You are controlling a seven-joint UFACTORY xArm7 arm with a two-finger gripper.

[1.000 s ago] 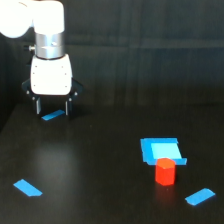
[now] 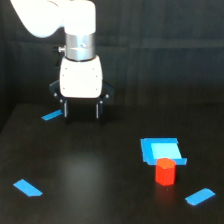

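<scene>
A small red block (image 2: 165, 172) stands on the dark table, right of centre. Directly behind it lies a blue square (image 2: 148, 147) with a paler blue middle; from this angle the block overlaps its front edge, and I cannot tell whether they touch. Well to the left of both, toward the back, hangs my gripper (image 2: 82, 110) below the white arm. Its dark fingers (image 2: 98, 108) are spread apart, with nothing seen between them.
Blue strips lie flat at the back left (image 2: 52, 115), front left (image 2: 27, 188) and front right (image 2: 200, 197). The middle of the table is bare. A dark curtain closes off the back.
My arm and gripper have moved to the right, away from the back-left blue strip. The red block and blue square have stayed where they were.
</scene>
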